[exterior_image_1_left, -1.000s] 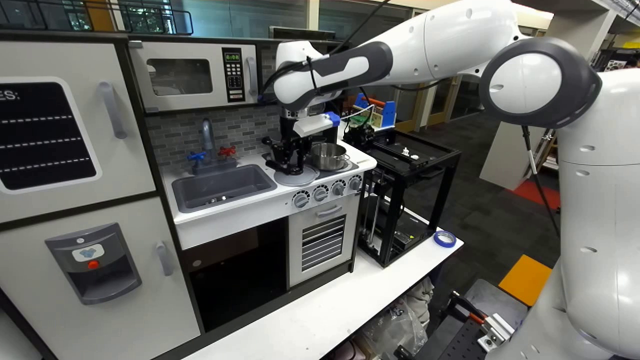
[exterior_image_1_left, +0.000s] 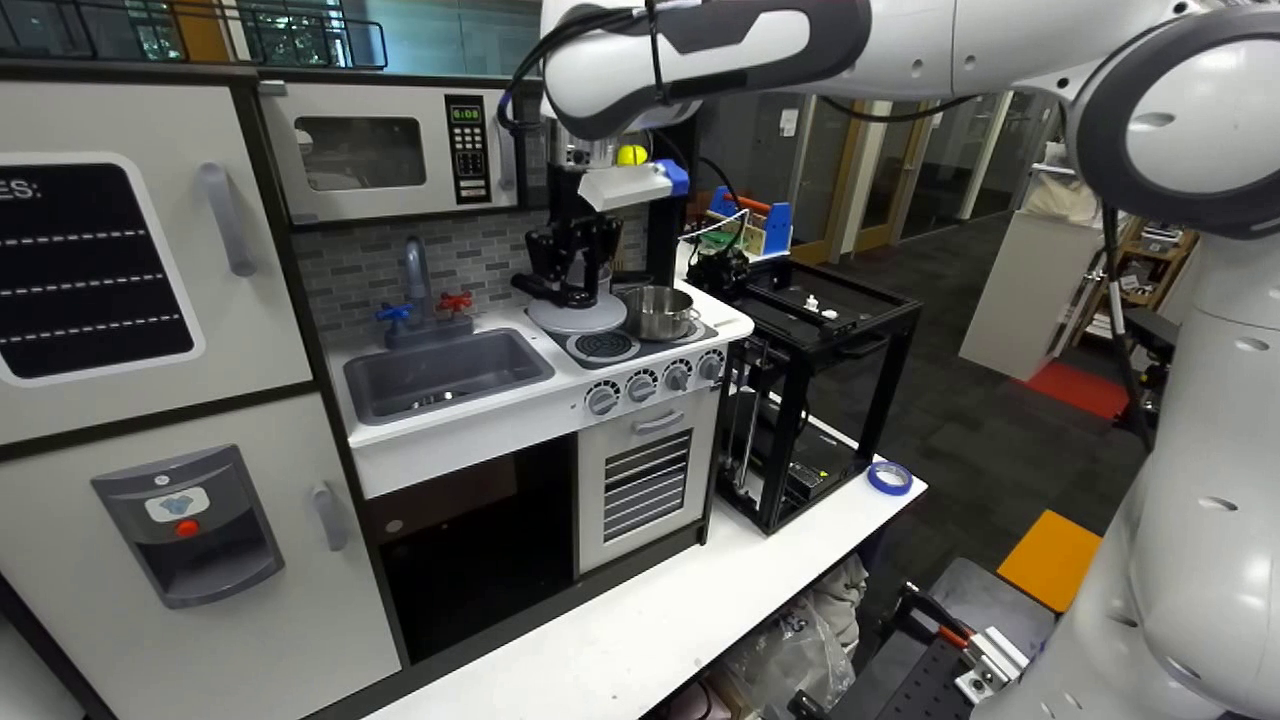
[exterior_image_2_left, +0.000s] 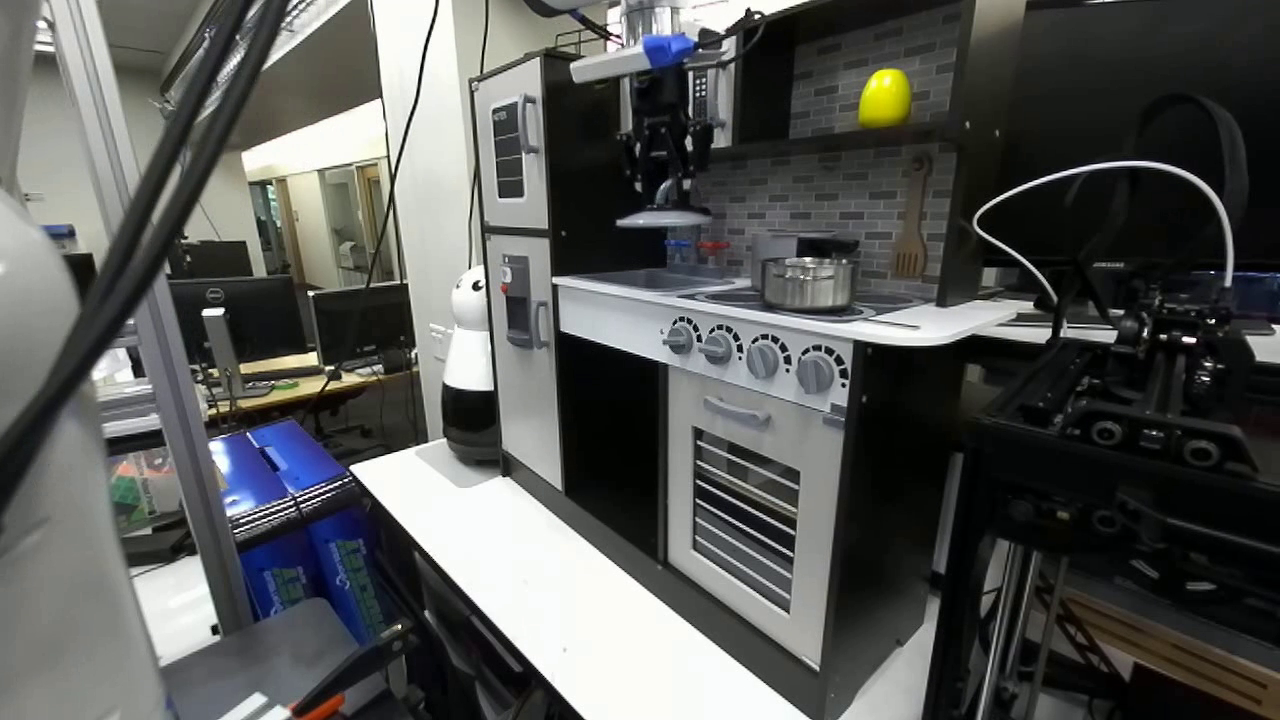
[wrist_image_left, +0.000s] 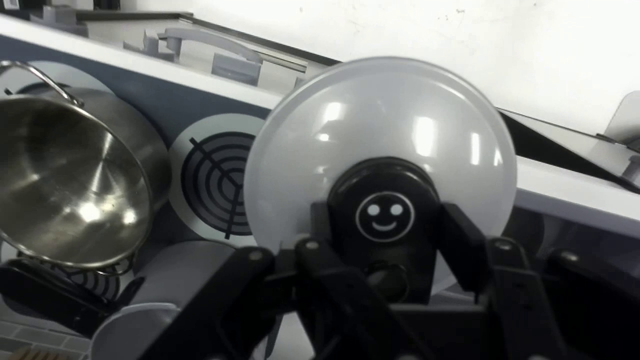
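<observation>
A round grey lid (wrist_image_left: 384, 114) with a black smiley-faced handle (wrist_image_left: 385, 216) hangs in my gripper. The fingers (wrist_image_left: 463, 235) are shut on the handle from either side. In exterior view 2 the lid (exterior_image_2_left: 663, 220) is level and clear above the counter, with the gripper (exterior_image_2_left: 663, 180) upright over it. Exterior view 1 shows the lid (exterior_image_1_left: 578, 314) beyond the bare front burner (exterior_image_1_left: 602, 347). An open, empty metal pot (wrist_image_left: 78, 180) stands on the stove beside that burner.
A grey sink (exterior_image_1_left: 446, 374) with a faucet (exterior_image_1_left: 416, 266) lies left of the stove. Behind the pot is a grey pan-like vessel (wrist_image_left: 135, 327) with a dark handle. The shelf with a yellow object (exterior_image_2_left: 885, 98) overhangs the back.
My gripper has risen with the lid from the front burner and shifted slightly to the front and left. That burner is now uncovered in exterior view 1.
</observation>
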